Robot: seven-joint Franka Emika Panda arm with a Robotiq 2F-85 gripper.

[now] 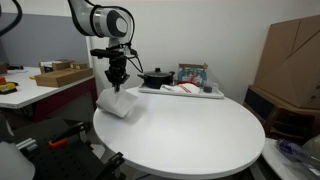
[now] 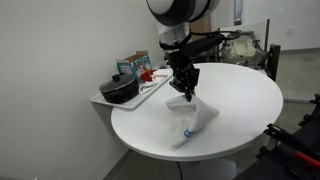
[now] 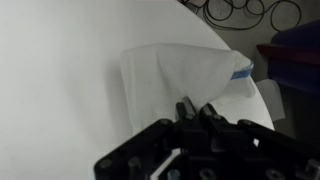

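Observation:
A white cloth (image 1: 117, 102) with a blue mark hangs from my gripper (image 1: 116, 88) near the left end of the white table. In exterior view 2 the cloth (image 2: 194, 117) is drawn up to a peak under the gripper (image 2: 187, 95), its lower part spread toward the table edge. From the wrist, the cloth (image 3: 170, 75) bunches at the fingertips, its blue stripe (image 3: 241, 73) on the right. My gripper is shut on a pinched fold.
A tray (image 2: 103, 99) at the table's back holds a black pot (image 2: 120, 88), a red-and-white cloth and a box (image 1: 193, 75). The middle and right of the white table (image 1: 200, 120) are bare.

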